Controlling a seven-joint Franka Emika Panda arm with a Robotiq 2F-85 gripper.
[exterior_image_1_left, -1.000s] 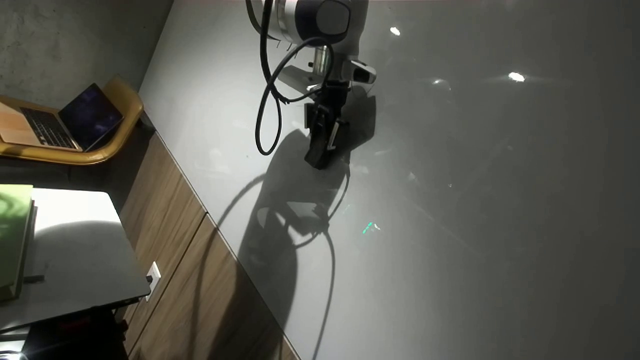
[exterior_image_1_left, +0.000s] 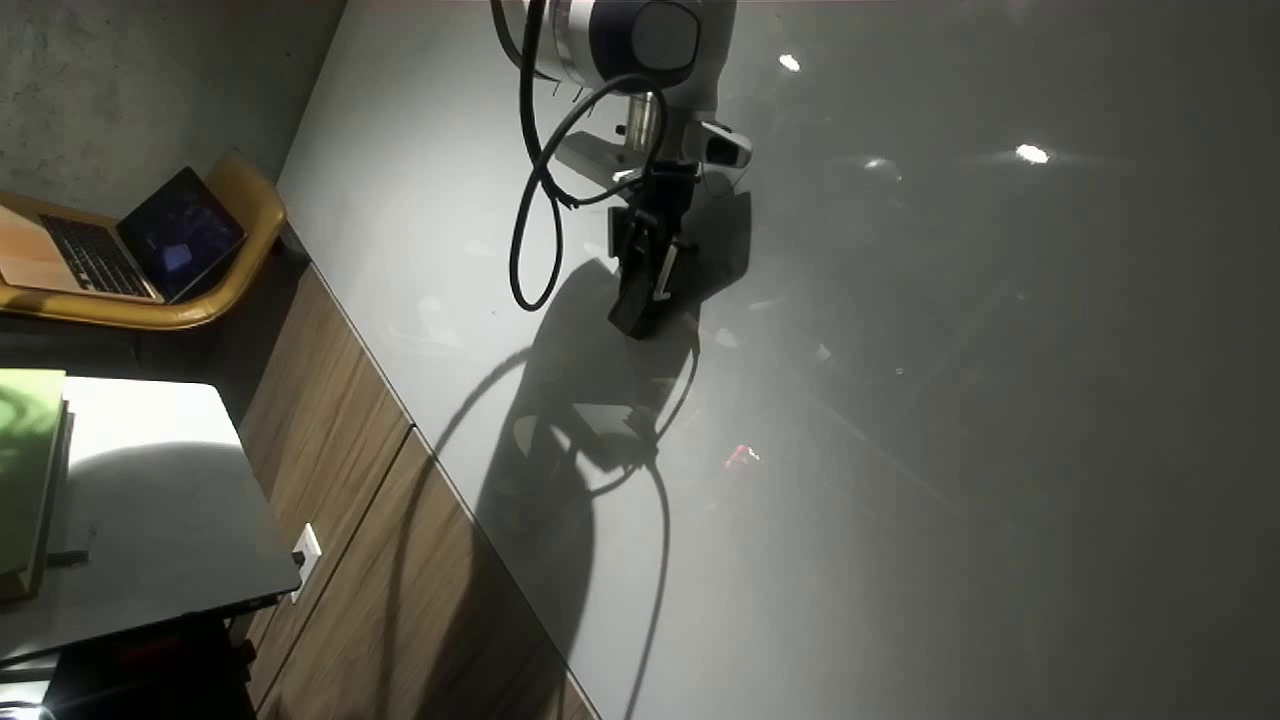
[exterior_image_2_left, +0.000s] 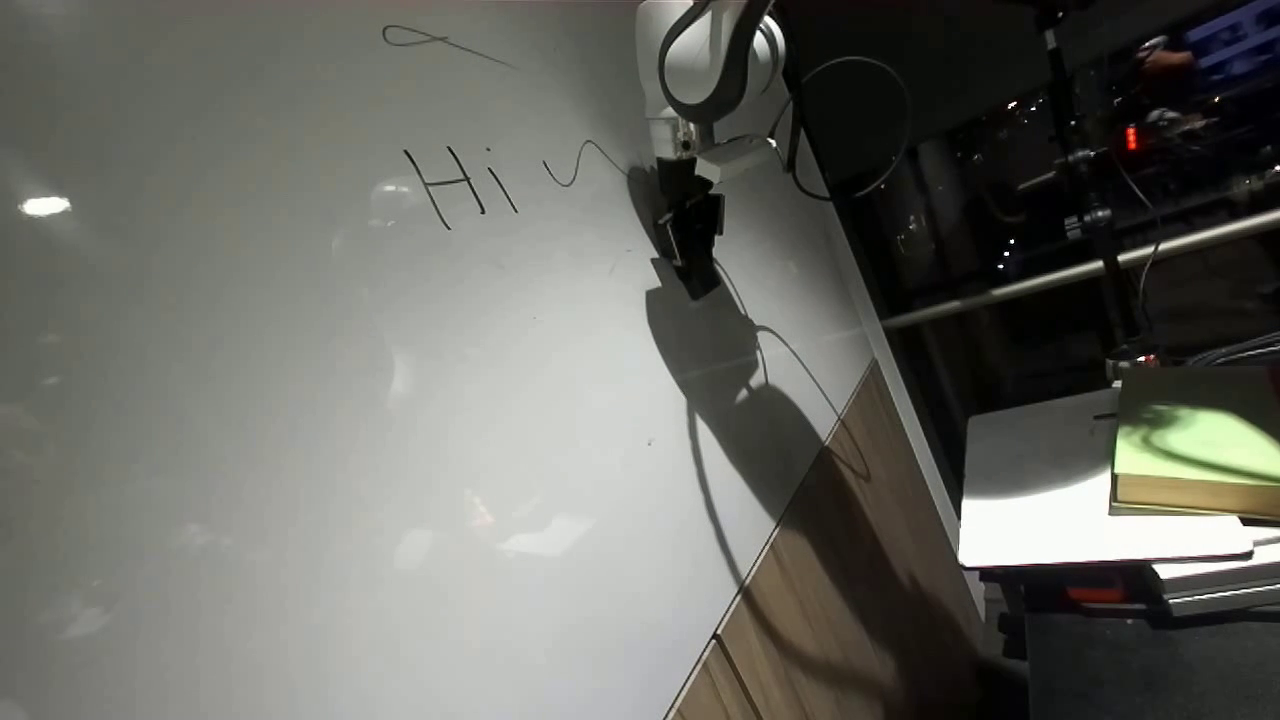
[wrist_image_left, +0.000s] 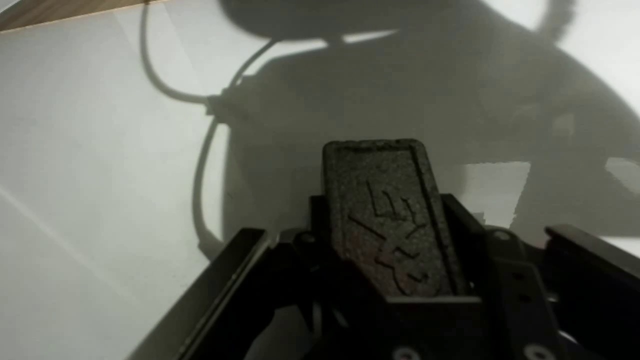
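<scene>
Between the fingers of my gripper is a dark rectangular block (wrist_image_left: 384, 198), perhaps an eraser, its face marked with engraved lines. In exterior view 1 the gripper (exterior_image_1_left: 648, 270) hangs at the upper middle, the block's dark end (exterior_image_1_left: 633, 314) pointing down. Exterior view 2 has the block (exterior_image_2_left: 697, 281) close over the white glossy board (exterior_image_2_left: 540, 396); whether it touches the surface I cannot tell. Left of the arm, dark handwriting "Hi" (exterior_image_2_left: 461, 186) stands on the board, with a wavy stroke (exterior_image_2_left: 576, 164) beside it and a looped line (exterior_image_2_left: 438, 40) above.
Wood panelling (exterior_image_1_left: 360, 480) borders the board. Beyond it stand a side table with a green book (exterior_image_2_left: 1200, 438) and a yellow chair (exterior_image_1_left: 258, 228) carrying a laptop (exterior_image_1_left: 180, 234). A cable (exterior_image_1_left: 528, 228) loops beside the arm. Much of the board is bare.
The arm, gripper and block hold the same place as a second ago. Only a small coloured reflection on the board has turned from green to red.
</scene>
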